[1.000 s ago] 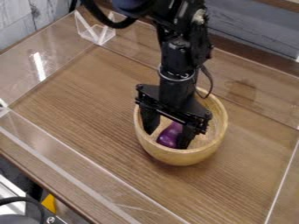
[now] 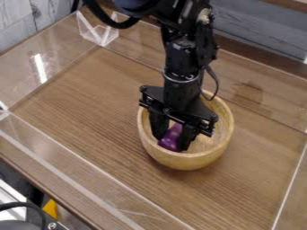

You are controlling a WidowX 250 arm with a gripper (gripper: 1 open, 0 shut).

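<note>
A wooden bowl (image 2: 189,159) sits on the table, holding a small purple object (image 2: 171,138). The black gripper (image 2: 177,131) is down inside the bowl, its fingers around the purple object. Whether they grip it is hard to tell, as the gripper body and dark fingers hide much of it.
The wooden table (image 2: 72,108) is bare to the left and right of the bowl. Clear plastic pieces (image 2: 99,27) are at its back left edge. A dark cable lies at the lower left, beyond the table's edge.
The fingers have drawn in closer around the purple object since a second ago, covering more of it. The bowl is in about the same place.
</note>
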